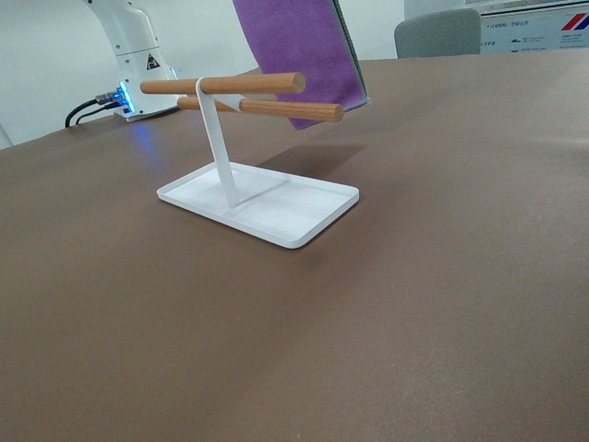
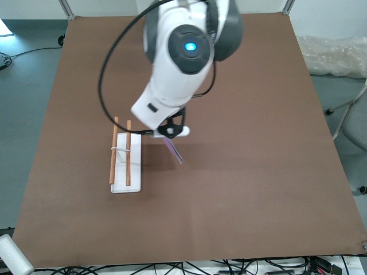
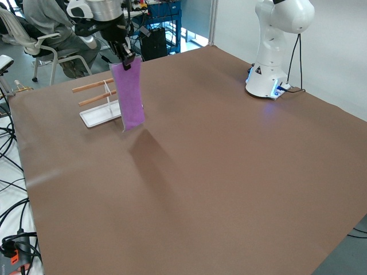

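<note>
A white rack with two wooden rods (image 2: 128,160) stands on the brown table, its base a white tray (image 1: 285,212); it also shows in the right view as a tray (image 3: 96,117). My gripper (image 3: 125,62) is shut on the top end of a purple cloth (image 3: 129,97), which hangs down just beside the rack. In the left view the cloth (image 2: 174,150) is right of the rods, mostly hidden under my arm. In the top view the cloth (image 1: 299,64) hangs behind the rods; whether it touches them I cannot tell.
The table (image 3: 206,189) is otherwise clear. The robot's white base (image 3: 265,80) stands at its edge. Cables (image 2: 241,267) and equipment lie along the near edge in the left view; a grey chair (image 1: 437,37) is beyond the table.
</note>
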